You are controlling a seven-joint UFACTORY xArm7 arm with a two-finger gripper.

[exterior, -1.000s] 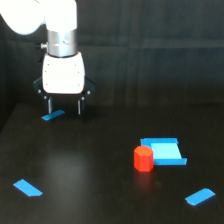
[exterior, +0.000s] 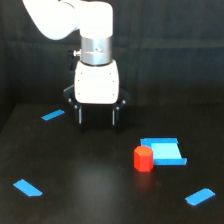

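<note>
My gripper point(exterior: 97, 114) hangs in the upper middle of the camera view, pointing down with its two dark fingers spread apart. Nothing shows between them. A red, many-sided block point(exterior: 143, 158) stands on the dark table to the right and nearer the camera. Just behind it lies a blue-edged square point(exterior: 162, 140) with a pale blue middle; the block covers its near left corner in this view. Whether the two touch cannot be told.
Flat blue strips lie on the dark table: one at the back left point(exterior: 53, 115), one at the front left point(exterior: 27, 188) and one at the front right point(exterior: 200, 197). The middle and front centre are bare. A dark backdrop stands behind.
The arm has moved right and a little lower in the view, away from the back left strip. Its fingers remain apart. The block, square and strips have not moved.
</note>
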